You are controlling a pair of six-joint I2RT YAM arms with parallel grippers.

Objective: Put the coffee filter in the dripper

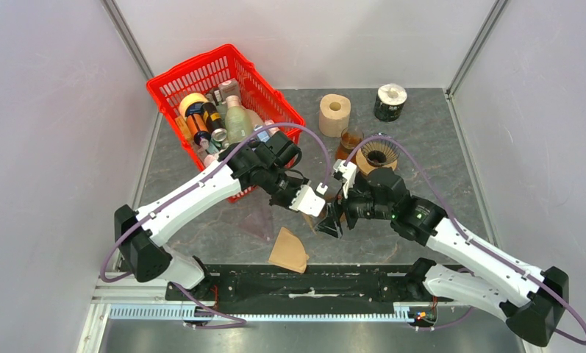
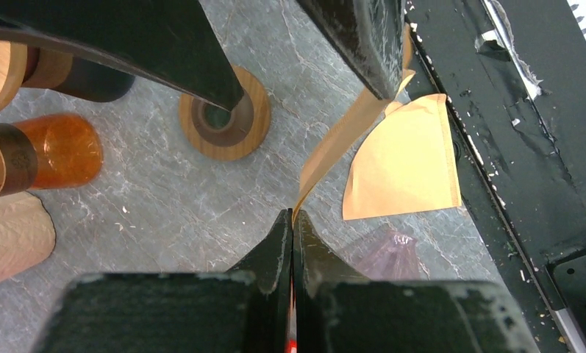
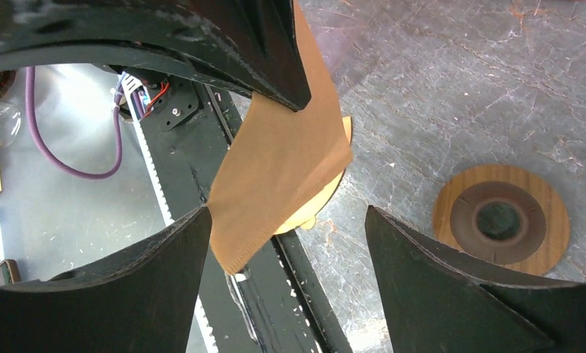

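Note:
A thin tan paper filter [image 2: 345,136] hangs edge-on from the fingertips of my left gripper, which is shut on it. Seen in the right wrist view, the filter [image 3: 286,173] hangs broad side on, ahead of my right gripper, which stands open with nothing clasped. In the top view the two grippers face each other closely, the right gripper [image 1: 332,224] just right of the left. A ribbed cone on a wooden base, apparently the dripper [image 1: 378,153], stands behind the right arm.
More tan filter paper [image 1: 289,251] lies flat near the front edge. A wooden disc with a dark round cup [image 3: 501,219] sits below the right gripper. A paper roll [image 1: 334,115], brown glass [image 1: 350,140], canister [image 1: 390,101] and full red basket [image 1: 275,99] stand behind.

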